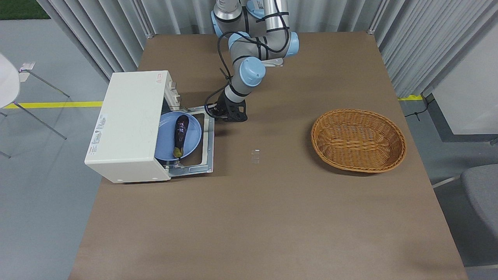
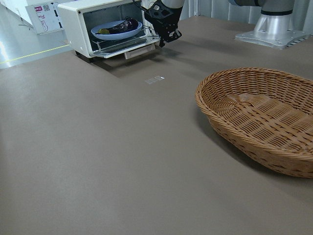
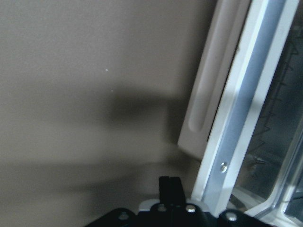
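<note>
A white toaster oven (image 1: pixel 124 123) sits on the table with its glass door (image 1: pixel 205 158) lowered. A blue plate (image 1: pixel 165 135) holding a dark eggplant (image 1: pixel 181 133) with a yellow-green tip rests in the opening. My black gripper is at the door's outer edge, by the metal frame and grey handle (image 3: pixel 210 75); its fingertips appear together, with nothing visible between them. In the left view the gripper (image 2: pixel 164 36) is low beside the oven.
An oval wicker basket (image 1: pixel 358 140) stands on the right of the table (image 1: pixel 266 219). The middle and front of the tabletop are clear.
</note>
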